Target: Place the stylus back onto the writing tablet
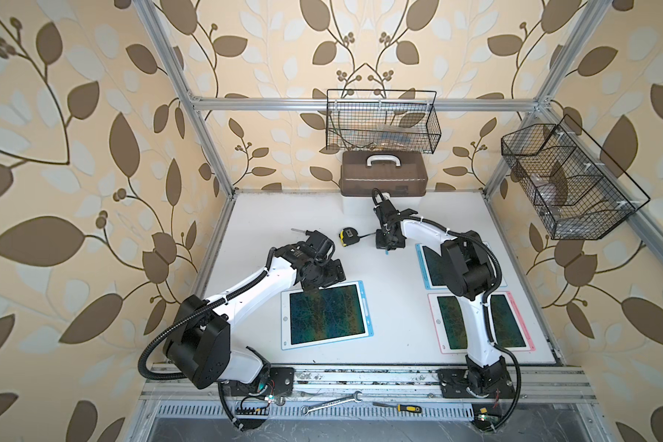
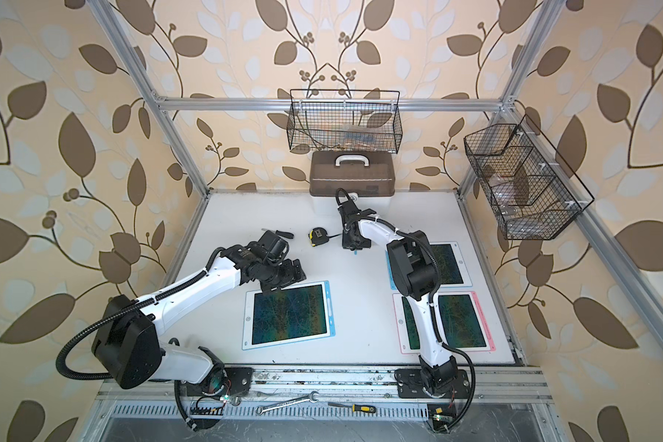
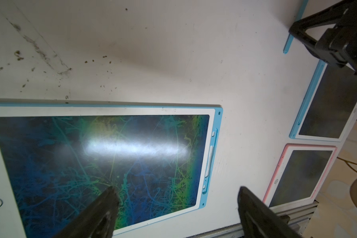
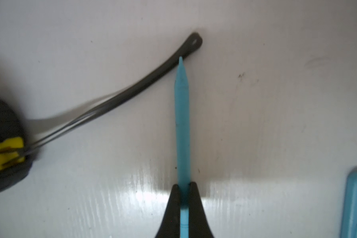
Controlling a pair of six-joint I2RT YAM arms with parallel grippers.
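Note:
In the right wrist view a blue stylus (image 4: 182,130) is pinched by my right gripper, its pointed tip facing away from the fingers. From the left wrist view the stylus (image 3: 288,44) sticks out of the black right gripper, near the corner of the right-hand blue tablet (image 3: 305,101). My left gripper stands open, its fingers wide apart with nothing between them. Beyond them lies a large blue-edged tablet (image 3: 216,142) with a coloured scribbled screen; an empty stylus slot (image 3: 209,160) sits along its side strip. A pink-edged tablet (image 1: 443,346) is at the front right.
A black and yellow tape measure (image 1: 349,235) with a dark strap lies left of the right gripper. A brown toolbox (image 1: 383,174) stands at the back. The table between the left and right tablets is clear.

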